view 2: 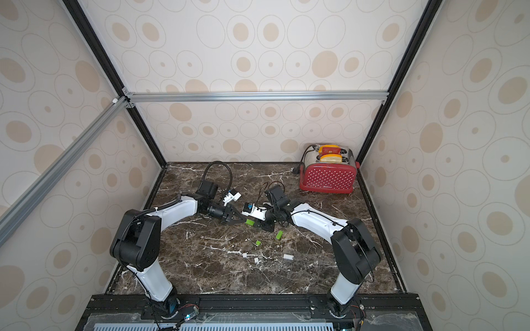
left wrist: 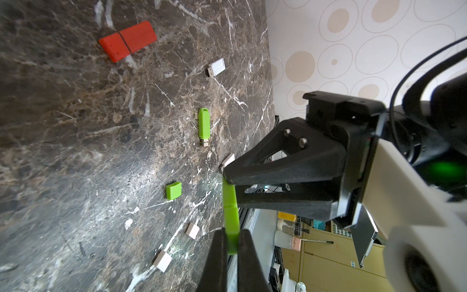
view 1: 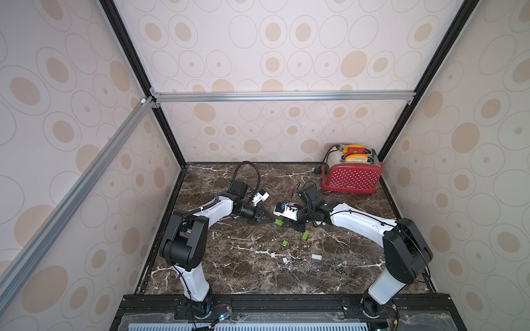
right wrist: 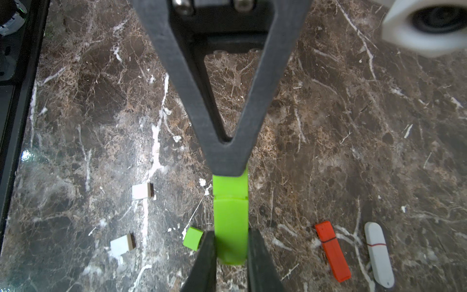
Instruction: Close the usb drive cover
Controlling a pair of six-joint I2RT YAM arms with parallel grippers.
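Note:
A green USB drive (right wrist: 231, 226) is held between my two grippers, its cover (right wrist: 229, 186) fitted at one end with a thin seam line. At the drive's longer body, my right gripper is shut on it. The left gripper is shut at the other end; green shows between its fingertips in the left wrist view. Seen from the right wrist, a left fingertip (right wrist: 229, 163) hides the cover's far end. Both arms meet above the table's middle.
An uncapped green drive (left wrist: 204, 124), a loose green cap (left wrist: 173, 190), a white drive (left wrist: 216, 67) and a red drive (left wrist: 129, 41) lie on the marble table. White caps (right wrist: 141, 191) are scattered near the front. A red toaster (view 1: 352, 177) stands at the back right.

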